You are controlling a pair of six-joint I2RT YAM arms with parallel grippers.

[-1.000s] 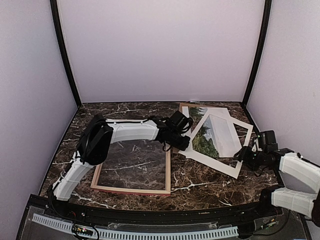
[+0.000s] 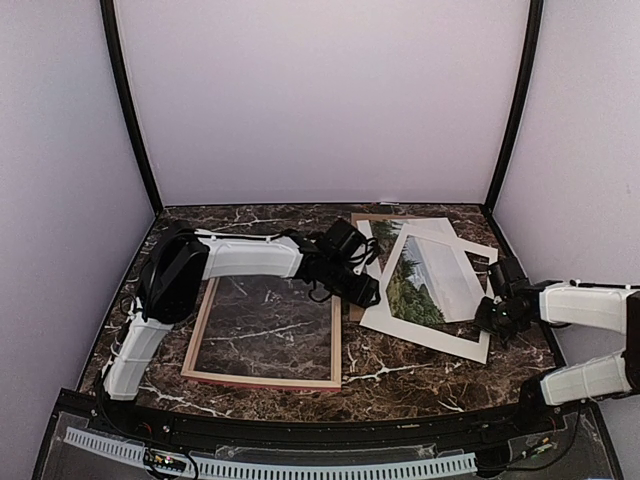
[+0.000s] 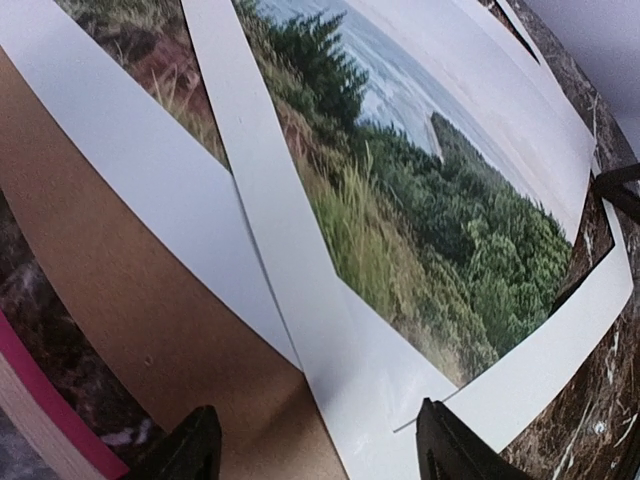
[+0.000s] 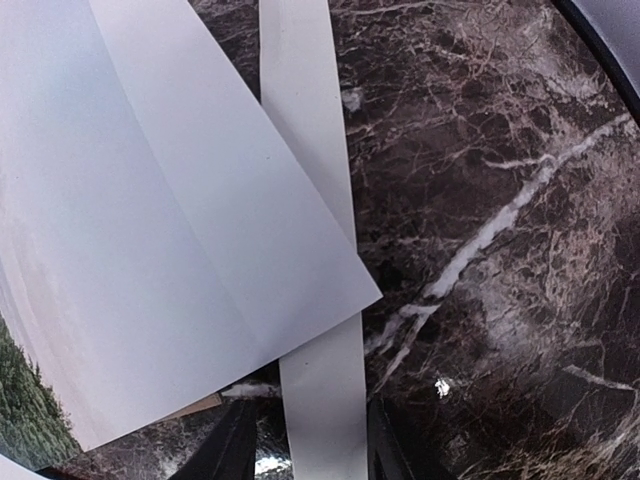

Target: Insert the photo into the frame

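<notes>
The photo (image 2: 435, 275), a coast with green bushes, lies on the marble at the right. A white mat frame (image 2: 425, 337) overlaps it at an angle; the photo's pale corner (image 4: 300, 270) crosses over the mat's right strip. Near the mat's left corner, my left gripper stands part open, the white strip (image 3: 350, 400) and brown board visible between and beyond its fingers. My right gripper is part open too, with the mat's narrow right strip (image 4: 325, 400) between its fingers and dark surface showing at one side. Whether any finger touches cannot be made out.
An empty wooden frame (image 2: 262, 380) lies at the left, partly under my left arm. Brown backing board (image 3: 240, 400) shows below the photo. Bare marble (image 2: 400, 390) extends in front of the mat; walls stand at the back and sides.
The photo and brown board have shifted slightly left, and the mat has turned a little. My left gripper has edged left; the right arm's wrist has moved left over the mat's right side.
</notes>
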